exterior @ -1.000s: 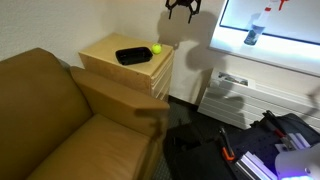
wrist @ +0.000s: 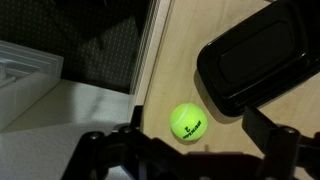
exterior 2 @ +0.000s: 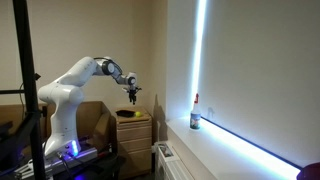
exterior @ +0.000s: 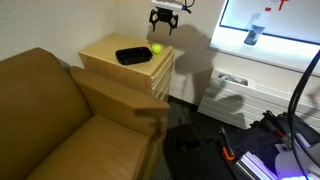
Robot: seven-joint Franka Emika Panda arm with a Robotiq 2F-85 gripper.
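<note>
A yellow-green tennis ball rests on the light wooden top of a cabinet, close to its edge. Beside the ball lies a black tray, empty as far as the wrist view shows. Above them hangs my gripper, its two dark fingers wide apart at the bottom of the wrist view. Only the cabinet top and the ball show in the gap, with nothing held. From the first exterior view, the gripper is clearly higher than the ball and slightly to its right.
A brown sofa stands in front of the cabinet. To the right are a white radiator and a window sill with a spray bottle. Open air surrounds the gripper above the cabinet.
My gripper has moved left and down, from high at the right of the cabinet to above the ball's side. Ball and tray have stayed where they were.
</note>
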